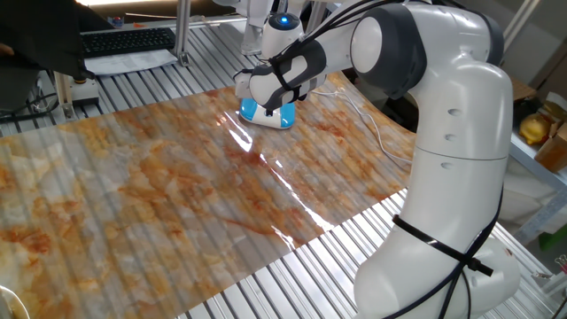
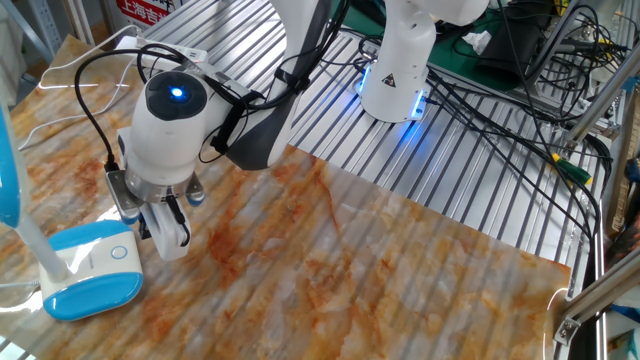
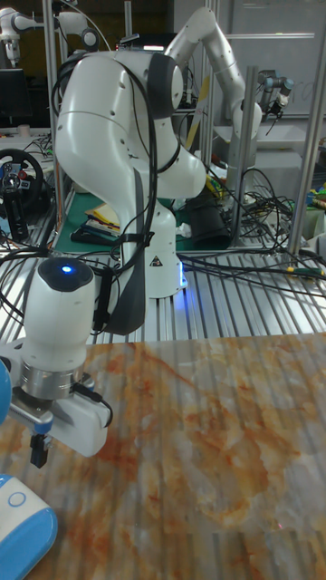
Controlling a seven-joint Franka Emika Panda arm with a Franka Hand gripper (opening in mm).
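A blue-and-white desk lamp stands on the marbled sheet; its base [image 2: 95, 262] carries a round button [image 2: 119, 252] on the white top. In exterior view 2 my gripper [image 2: 146, 230] points down just beside that base, on the button's side. From exterior view 3 the gripper's dark fingertips [image 3: 39, 448] hang above and behind the lamp base [image 3: 21, 526], apparently without touching it. No object shows between the fingers, but whether they are open or shut is too small and hidden to tell. In exterior view 1 my arm covers most of the lamp, leaving part of its base [image 1: 273, 116] visible.
Most of the marbled sheet [image 1: 133, 204] is bare. A white cable [image 1: 374, 124] runs along its far side. A keyboard [image 1: 128, 41] lies beyond the sheet, and black cables [image 2: 510, 140] trail over the slatted metal table.
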